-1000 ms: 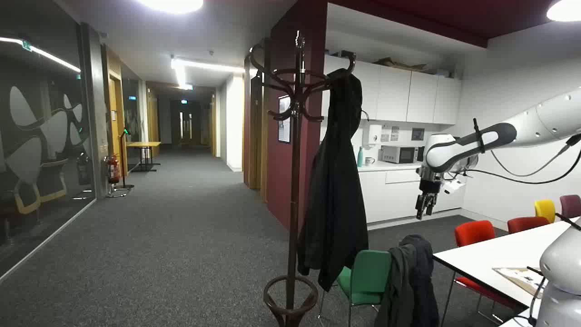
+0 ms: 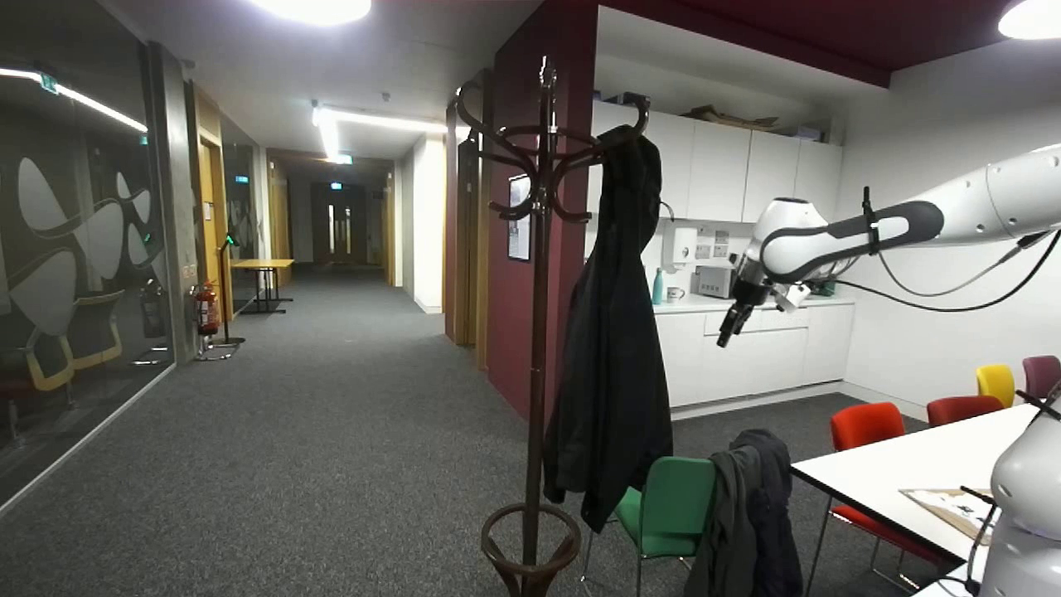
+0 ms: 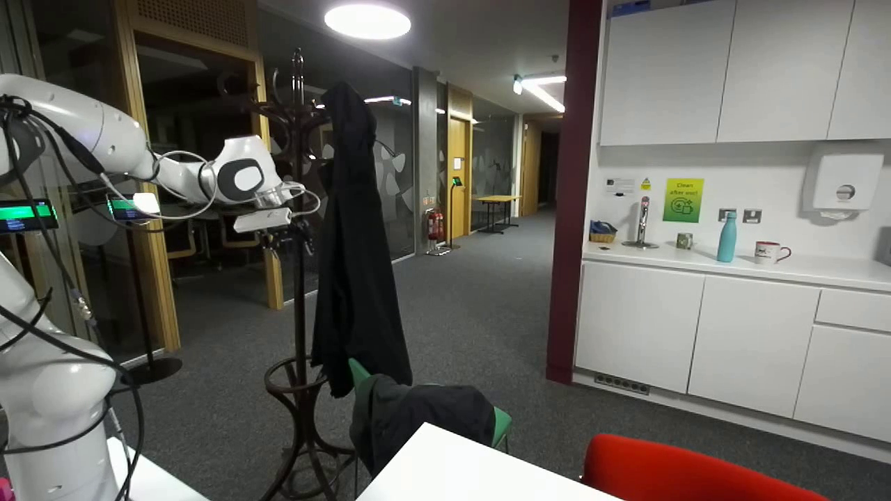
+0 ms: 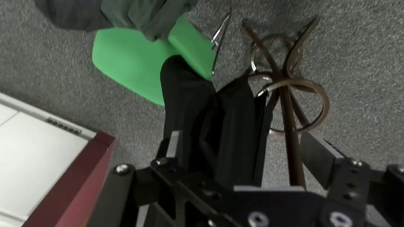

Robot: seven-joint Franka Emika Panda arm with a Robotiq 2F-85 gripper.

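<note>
My gripper [image 2: 731, 330] hangs in the air at the end of the raised arm, angled down to the left in exterior view 1. In the wrist view its two fingers stand wide apart, so the gripper is open, and nothing is held between them. Beyond the fingers, a black jacket [image 4: 234, 128] hangs from a dark brown coat stand [image 4: 289, 125]. The whole jacket [image 2: 614, 328] shows in exterior view 1, on a right-hand hook of the stand [image 2: 538, 368]. From exterior view 2, the gripper [image 3: 288, 239] overlaps the stand's pole; contact cannot be told.
A green chair [image 2: 676, 502] with dark garments [image 2: 751, 507] over its back stands beside the coat stand. The white table [image 3: 468, 472] and a red chair [image 3: 668, 472] are nearby. A kitchen counter [image 3: 802, 275] runs along the wall. Open carpet lies left of the stand.
In exterior view 1 the arm has lifted and reached further left. The gripper, earlier pointing nearly straight down, now tilts toward the coat stand. Jacket and stand look unmoved.
</note>
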